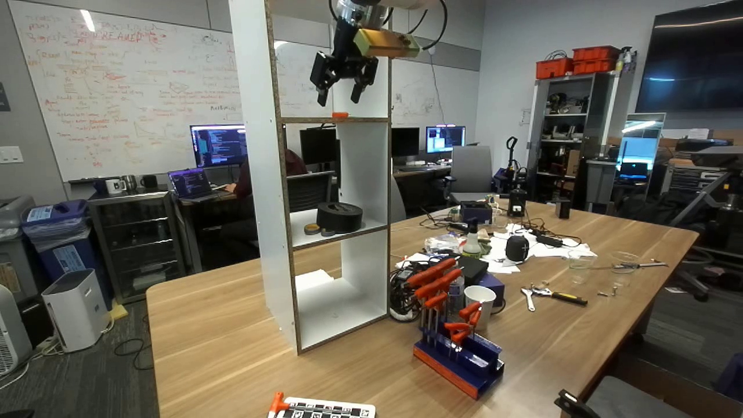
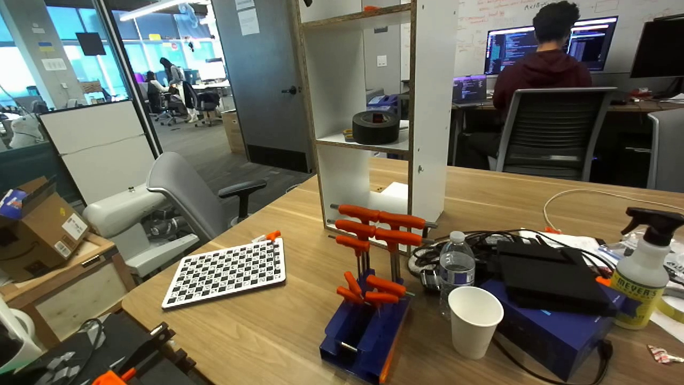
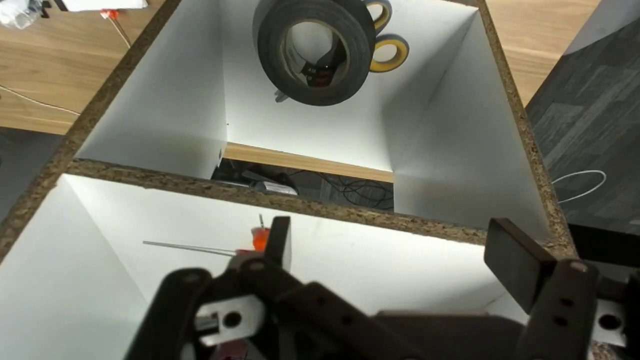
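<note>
My gripper [image 1: 339,100] is open at the height of the shelf unit's top compartment, its fingers apart with nothing between them. Below it, an orange-handled hex key [image 1: 339,115] lies on the upper board of the white shelf unit [image 1: 254,174]. In the wrist view that hex key [image 3: 259,239] shows its long thin shaft pointing left, and part of its handle is hidden behind the left finger [image 3: 278,240]. Other orange T-handle keys [image 2: 359,213] stand in a blue holder [image 2: 333,346] on the table.
One shelf lower are a black tape roll [image 1: 339,217] and yellow-handled scissors [image 3: 390,54]. The shelf's side walls and board edges flank the gripper. A checkered board [image 2: 227,269], a paper cup [image 2: 474,321] and a bottle [image 2: 456,269] sit on the table [image 1: 209,327].
</note>
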